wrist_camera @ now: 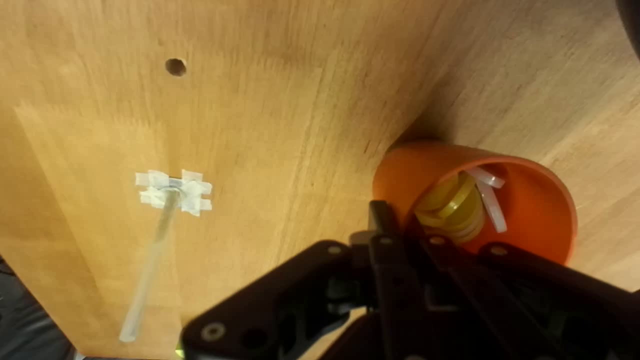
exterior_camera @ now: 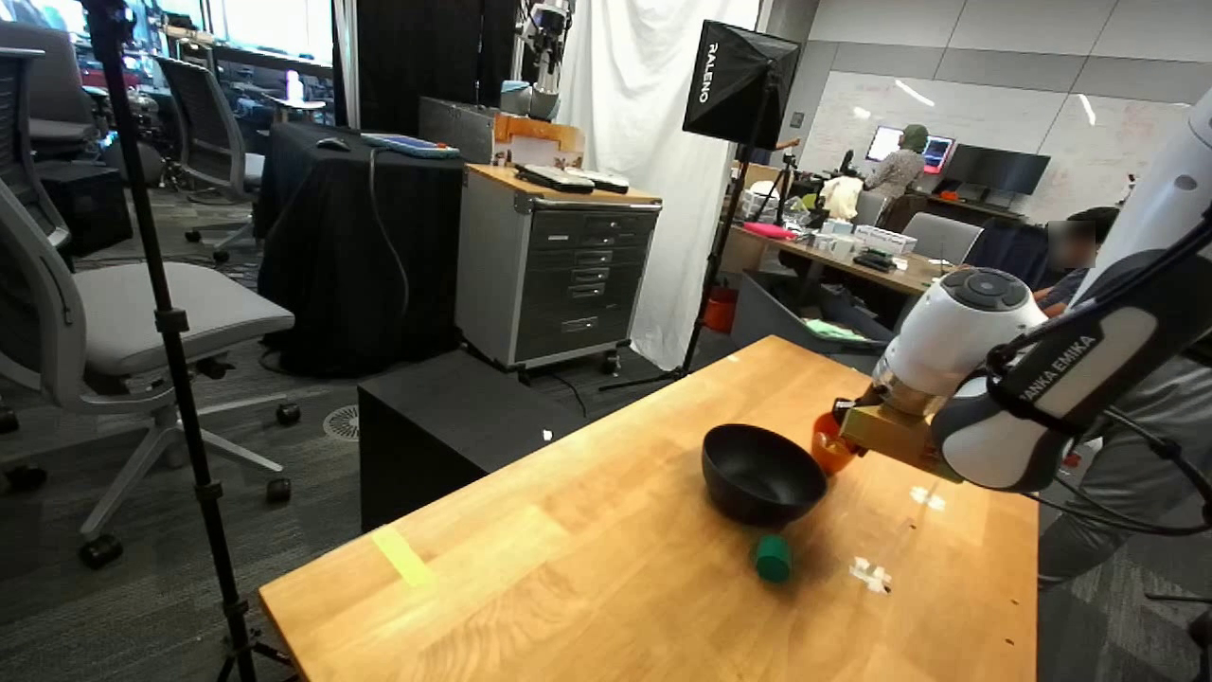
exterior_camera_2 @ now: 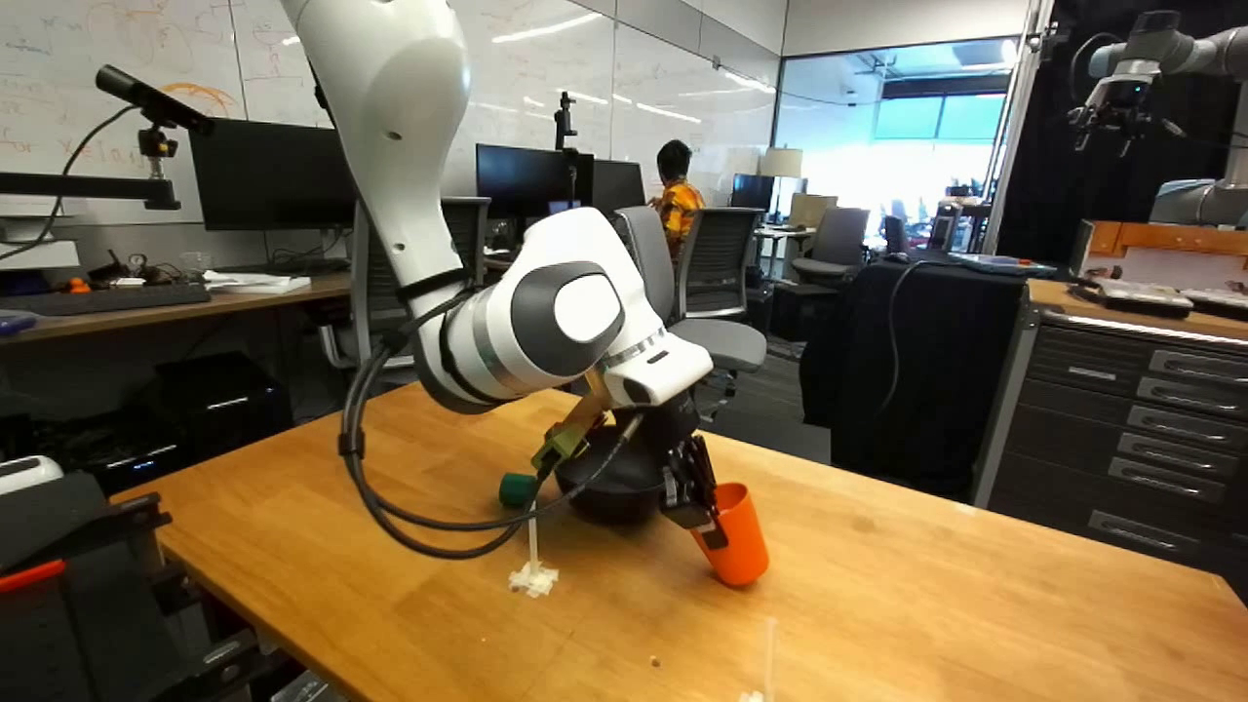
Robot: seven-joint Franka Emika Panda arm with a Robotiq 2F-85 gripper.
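Note:
An orange cup (exterior_camera_2: 739,540) leans at the front of my gripper (exterior_camera_2: 699,501). In the wrist view the gripper is shut on the near wall of the cup (wrist_camera: 543,201), at its rim. Several yellow and whitish pieces (wrist_camera: 459,207) lie inside it. Whether the cup's base still touches the table cannot be made out. Right beside the cup stands a black bowl (exterior_camera: 761,475), which looks empty in exterior view 1. A small green cylinder-like object (exterior_camera: 775,559) sits on the table near the bowl.
The wooden table (exterior_camera: 591,557) is clear to the left of the bowl in exterior view 1. White tape patches (exterior_camera: 870,574) mark its surface, and one holds a translucent strip (wrist_camera: 147,276). My arm's cables (exterior_camera_2: 386,503) hang low over the tabletop.

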